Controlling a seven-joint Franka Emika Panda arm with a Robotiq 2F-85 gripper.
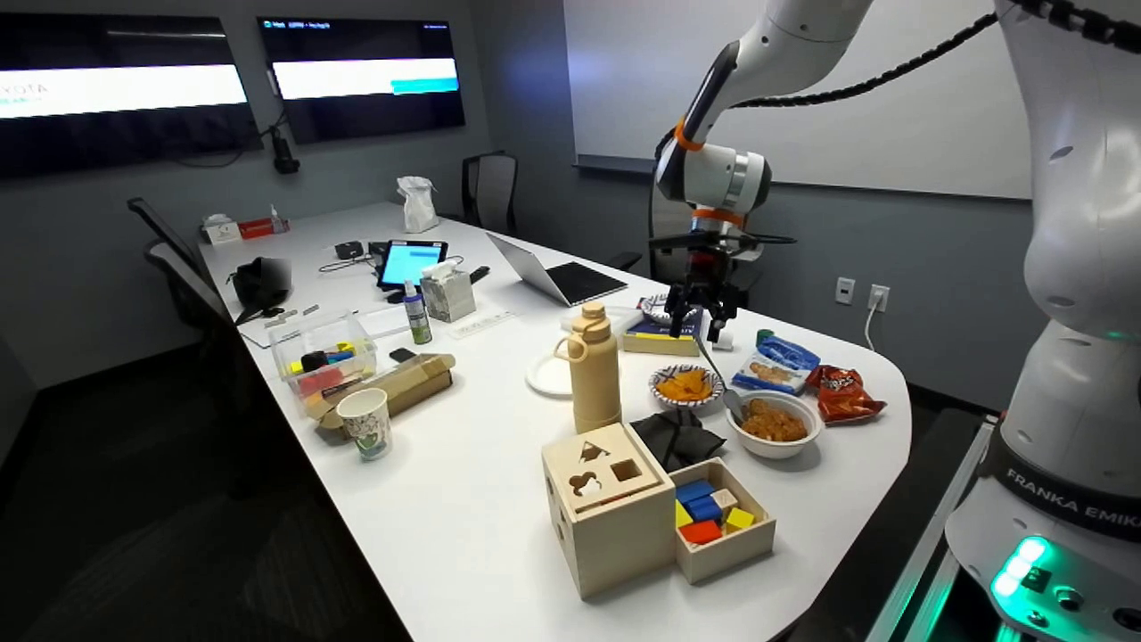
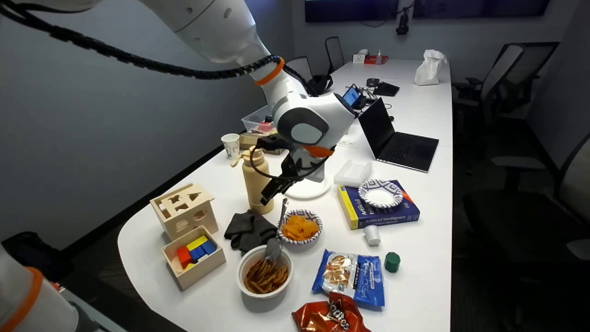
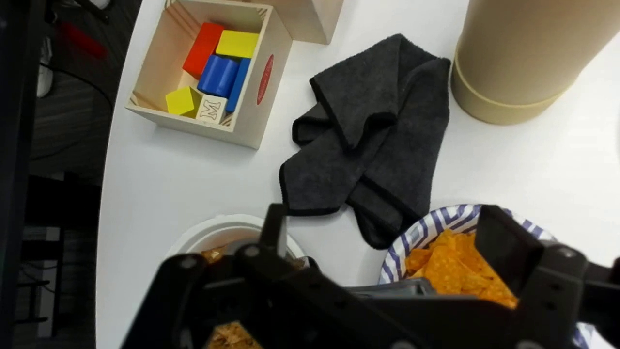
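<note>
My gripper is open, and a spoon's handle shows between its fingers. In the wrist view the table lies beneath it, with a crumpled dark grey cloth [image 3: 372,136] ahead of the fingertips. Beyond the left finger is a white bowl [image 2: 241,275] of brown snacks with a spoon [image 2: 273,250] in it. The right finger partly covers a patterned paper bowl [image 3: 396,256] of orange chips [image 3: 450,261]. A tan bottle [image 2: 254,182] stands upright beside the cloth. Colored blocks [image 3: 218,75] sit in a wooden tray [image 3: 174,119].
A wooden shape-sorter box [image 1: 631,540] stands by the tray. Snack bags, blue [image 2: 351,276] and red [image 2: 332,316], lie near the table's end. A blue book [image 2: 387,220] carries a second patterned bowl [image 2: 380,196]. Bare table lies left of the box in exterior view 1.
</note>
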